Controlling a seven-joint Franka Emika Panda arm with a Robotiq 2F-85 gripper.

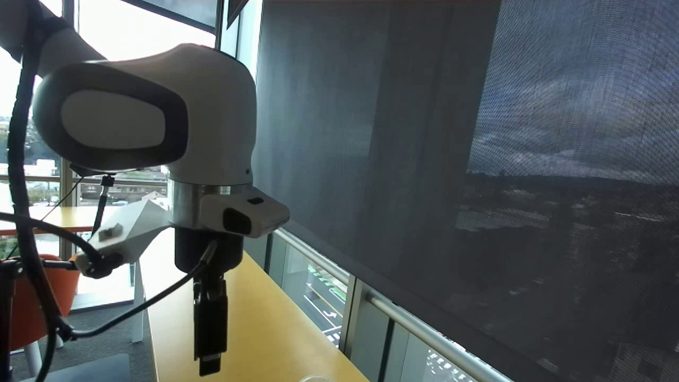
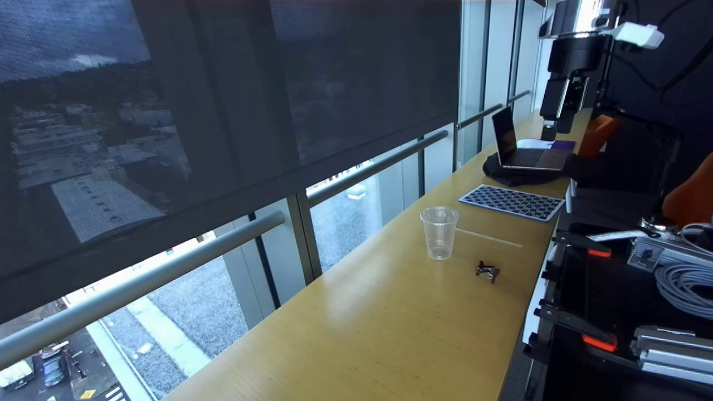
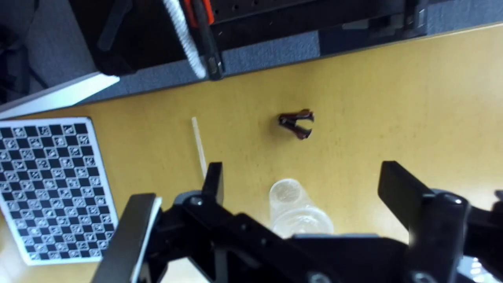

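In the wrist view my gripper is open, its two dark fingers wide apart and nothing held between them. Below it on the table lies a dark reddish staple remover (image 3: 297,123), and a clear plastic cup (image 3: 288,194) stands upright, partly covered by the gripper's body. A thin white straw (image 3: 199,146) rests to the left of these two. Exterior view 2 has the cup (image 2: 439,234), straw (image 2: 491,237) and staple remover (image 2: 488,270) together on the table, with the gripper (image 2: 556,128) high up at the far end.
A checkered calibration board (image 2: 513,201) lies flat on the table, an open laptop (image 2: 535,157) behind it. A window rail (image 2: 381,167) borders one long side; black equipment with clamps (image 2: 578,321) borders the other. The near tabletop (image 2: 374,334) is bare.
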